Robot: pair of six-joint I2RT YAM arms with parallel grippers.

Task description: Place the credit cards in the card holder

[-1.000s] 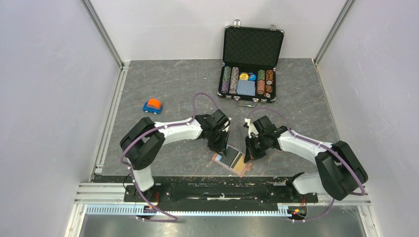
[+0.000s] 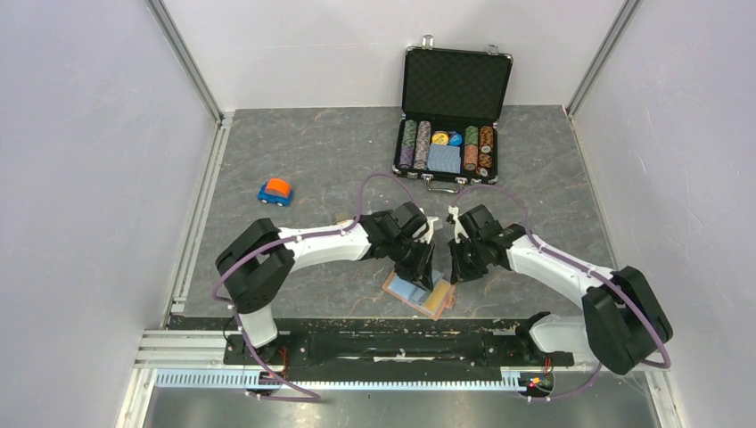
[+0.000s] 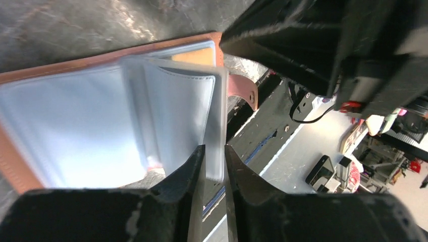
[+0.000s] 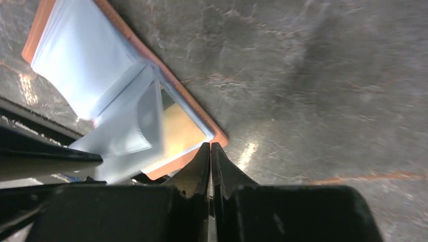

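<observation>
The card holder (image 2: 392, 288) lies open near the table's front edge. Its brown cover (image 3: 93, 61) frames pale, clear-edged pockets. One pocket page (image 3: 179, 111) stands lifted and bent; its free edge shows in the narrow gap of my left gripper, whose fingers are part open. Whether the fingers touch the page cannot be told. A yellow-orange card (image 4: 179, 133) sits in the end pocket, partly covered by that page. My right gripper is shut beside the holder's corner, with nothing visible between its fingers.
An open black case (image 2: 446, 176) with chips and cards stands at the back. A blue and orange toy car (image 2: 275, 192) is at the left. Both grippers are close together over the holder. Bare table (image 4: 313, 101) extends to the right.
My left gripper is now farther right and a little nearer the front over the holder, and a pale page now covers a dark area seen before. The right gripper has shifted slightly right.
</observation>
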